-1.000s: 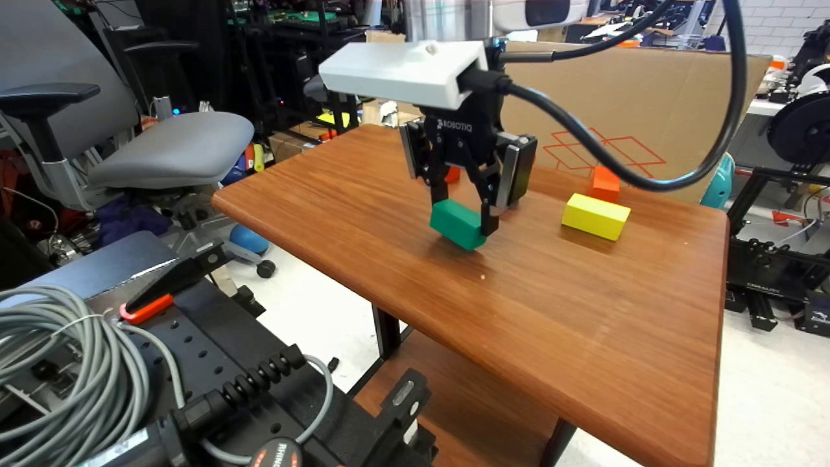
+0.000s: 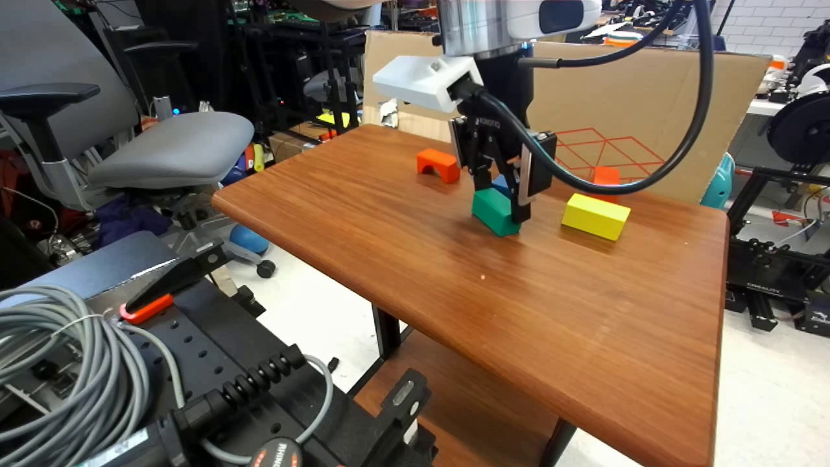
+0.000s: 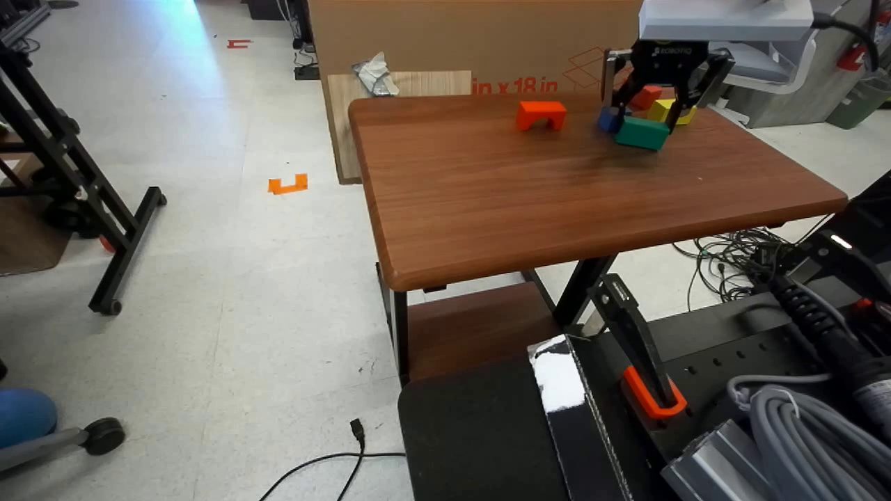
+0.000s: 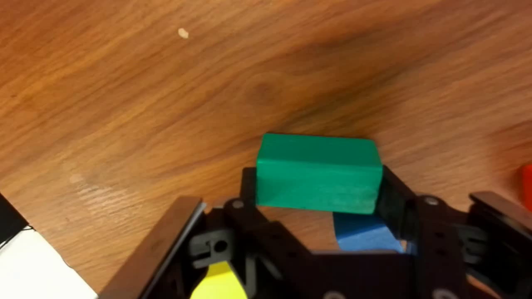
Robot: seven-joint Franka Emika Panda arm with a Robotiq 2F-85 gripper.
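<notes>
A green block (image 4: 319, 184) is clamped by its ends between the two black fingers of my gripper. In exterior view 1 this green block (image 2: 495, 211) appears just above or at the wooden tabletop; whether it touches cannot be told. Close behind it a blue block (image 4: 366, 233) shows partly, the rest covered by the gripper. To one side lies a yellow block (image 2: 596, 216), and behind that an orange-red block (image 2: 607, 180) is partly hidden. An orange arch-shaped block (image 3: 541, 114) rests apart, toward the back of the table.
The front and middle of the wooden table (image 2: 591, 335) are bare. A cardboard sheet (image 2: 653, 109) stands along the table's back edge. A thick black cable (image 2: 704, 78) loops beside the arm.
My gripper has carried the green block back and to the right in exterior view 1, close to the blue block, and turned somewhat. The yellow block has stayed in place.
</notes>
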